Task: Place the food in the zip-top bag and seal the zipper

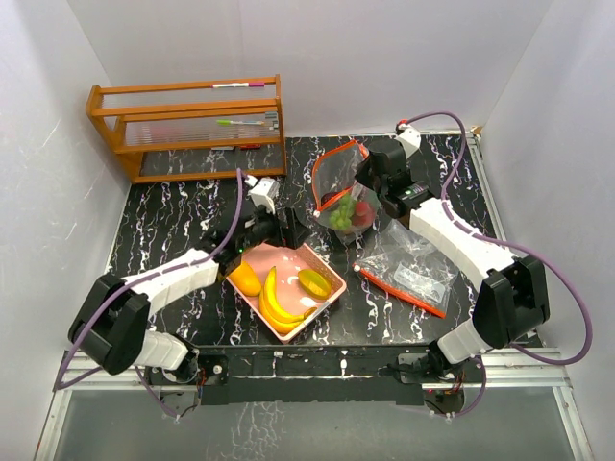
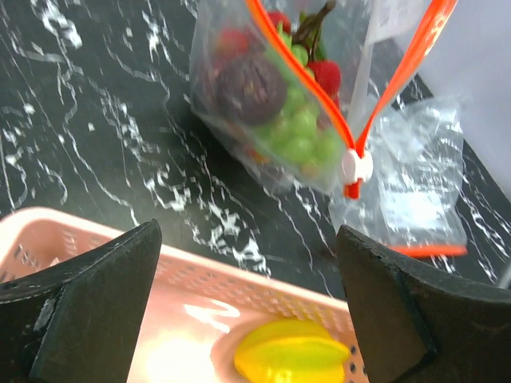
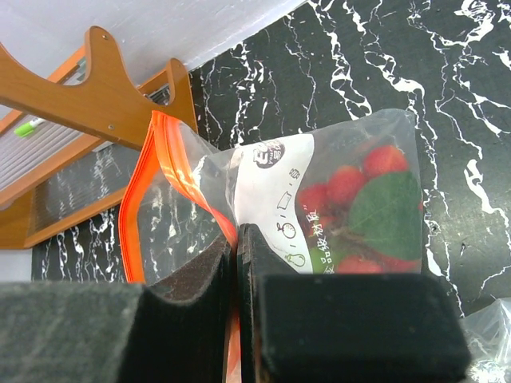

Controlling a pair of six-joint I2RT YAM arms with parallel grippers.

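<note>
The clear zip top bag [image 1: 333, 178] with an orange zipper stands open-mouthed near the back middle, bulging with food. In the left wrist view, green grapes [image 2: 302, 132], a dark round fruit [image 2: 251, 89] and strawberries [image 2: 326, 76] show through it. Pinched in my right gripper is the orange zipper edge of the bag. My left gripper [image 1: 293, 233] hangs open over the far end of the pink basket [image 1: 326, 268], nothing between its fingers. Inside the basket lie a yellow mango-like fruit [image 1: 246, 279], bananas [image 1: 272, 300] and a yellow-green oval fruit [image 1: 314, 282].
Flat on the table right of the basket lies another clear bag [image 1: 408, 264] with an orange zipper. A wooden rack [image 1: 187, 132] holding pens stands at the back left. Dark marbled table is bare between rack and bag.
</note>
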